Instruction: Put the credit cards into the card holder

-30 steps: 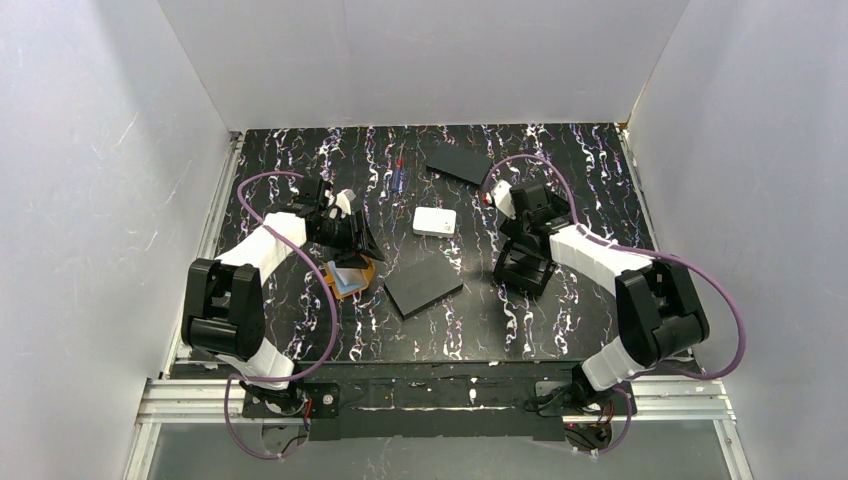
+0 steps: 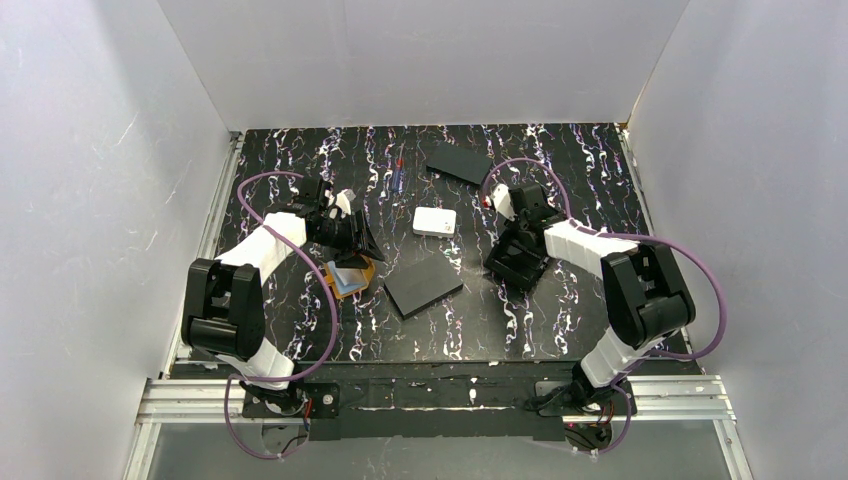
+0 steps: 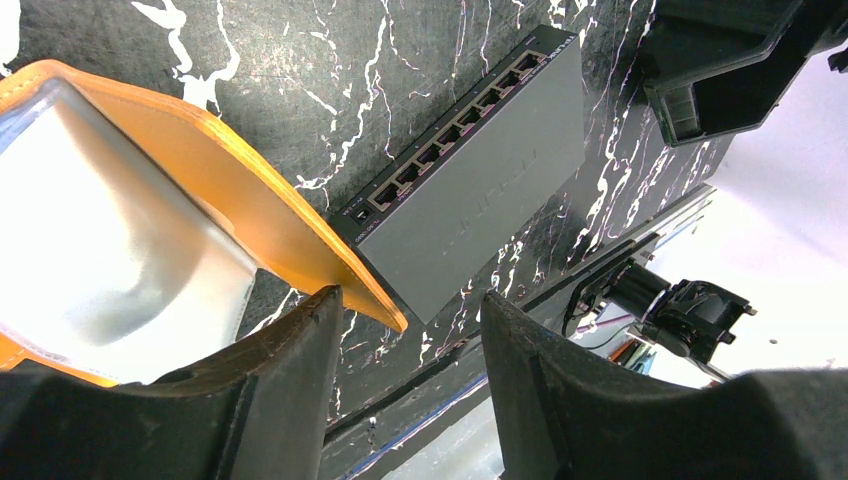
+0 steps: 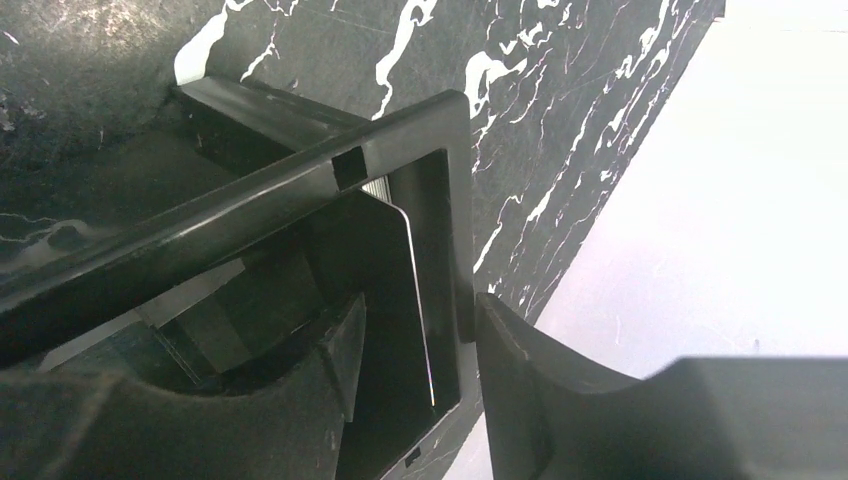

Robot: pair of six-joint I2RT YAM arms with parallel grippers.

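My left gripper stands part open at an orange-edged holder (image 3: 230, 150) with whitish, glossy contents. The holder's near corner reaches into the gap, close to the left finger. On the right, a black open-topped box sits under my right gripper. Its fingers are apart, one inside the box and the other by the outer face of its end wall. A thin sheet with a pale edge (image 4: 416, 270) stands upright inside, near that wall. I cannot tell whether it is a credit card; no card is plainly recognisable elsewhere.
Between the arms lies a flat dark grey case (image 2: 424, 286) with a row of small slots along one side. Farther back are a white box (image 2: 434, 221), a dark flat slab (image 2: 459, 163) and a thin blue-red tool (image 2: 398, 176). Bare table surrounds them.
Over the last second the right arm has swung left, and the black box has shifted slightly left and turned beneath its gripper. In the top view the left arm looks still.
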